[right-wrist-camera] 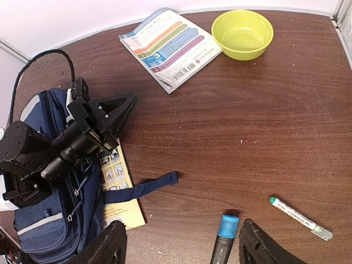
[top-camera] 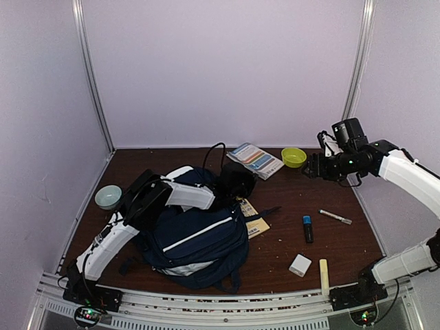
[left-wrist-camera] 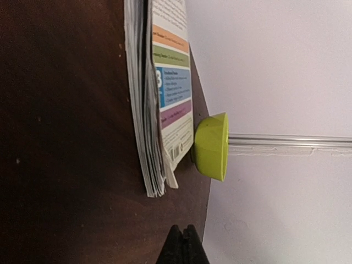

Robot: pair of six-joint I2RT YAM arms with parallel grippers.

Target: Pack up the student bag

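A navy backpack [top-camera: 199, 247] lies left of centre, partly under my left arm, over a yellowish booklet [right-wrist-camera: 124, 216]. My left gripper is shut, nothing visible between its fingers, facing a workbook [left-wrist-camera: 173, 88] by the back wall. My right gripper hovers over the right side with its fingers apart and nothing between them. Below it are a blue-capped black marker [top-camera: 308, 230] and a pale pen [top-camera: 335, 216]. A white block [top-camera: 300, 265] and a cream stick [top-camera: 324, 275] lie near the front edge.
A green bowl [top-camera: 293, 157] stands beside the workbook. A pale blue bowl [top-camera: 108, 197] stands at the left. Bare table shows at centre right and back left.
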